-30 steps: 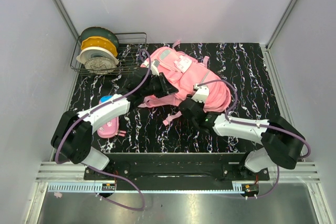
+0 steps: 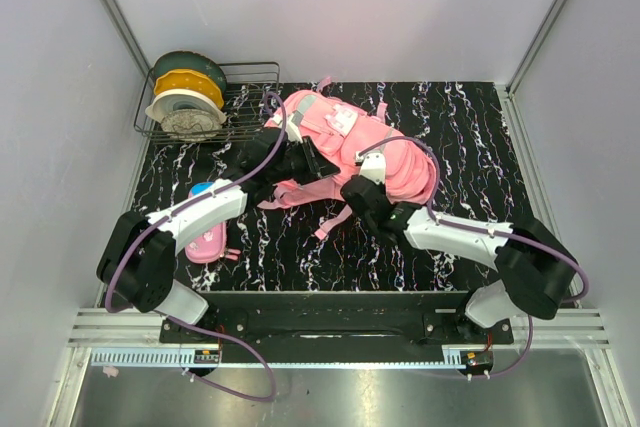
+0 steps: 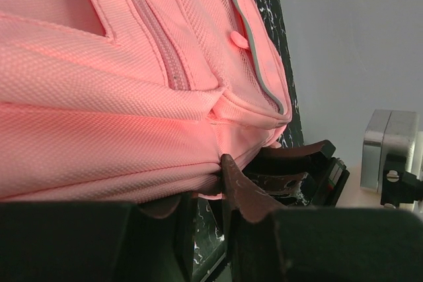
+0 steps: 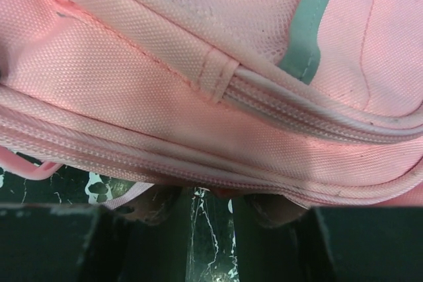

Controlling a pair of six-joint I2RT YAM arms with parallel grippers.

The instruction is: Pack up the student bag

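The pink backpack (image 2: 390, 152) lies across the back middle of the table, tilted from upper left to lower right. Against its near left side is my left gripper (image 2: 330, 167). In the left wrist view one finger (image 3: 239, 193) overlaps the bag's edge while the other goes behind it; whether cloth is pinched cannot be told. My right gripper (image 2: 352, 187) meets the bag's near edge. Its fingers (image 4: 268, 212) stand apart with dark table showing between them, and their tips are hidden by the zipped rim (image 4: 198, 170).
A pink case (image 2: 207, 244) lies at the table's left, with a blue item (image 2: 200, 188) partly hidden behind my left arm. The wire rack (image 2: 250, 72) with dishes fills the back left corner. Bare table shows at the right and front.
The backpack has slid slightly to the left, and its straps have moved with it. My right gripper has turned and shifted a little left; the left arm looks unmoved.
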